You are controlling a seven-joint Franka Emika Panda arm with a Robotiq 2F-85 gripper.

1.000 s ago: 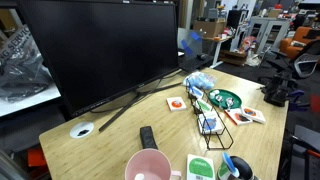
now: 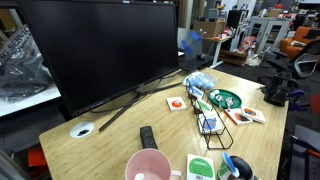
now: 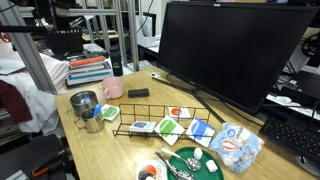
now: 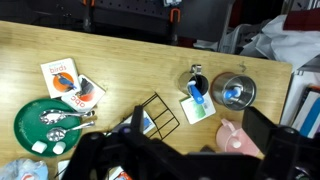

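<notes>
In the wrist view my gripper is open high over the table, its dark fingers far apart at the lower edge and nothing held between them. Below lie a black wire rack (image 4: 157, 101), a metal cup with a blue item inside (image 4: 194, 80), a wider metal pot (image 4: 235, 92) and a pink mug (image 4: 229, 134). A green plate (image 4: 30, 122) at the left carries spoons (image 4: 72, 130) and small white pieces. The mug (image 2: 150, 165) stands at the front in the first exterior view.
A large monitor (image 3: 232, 52) stands along the table's back. Picture cards (image 4: 60, 75) lie beside the plate, and a crumpled plastic bag (image 3: 236, 147) is near the monitor. A black case (image 2: 147, 137) rests behind the mug. Left of it the wooden tabletop (image 2: 100, 155) is bare.
</notes>
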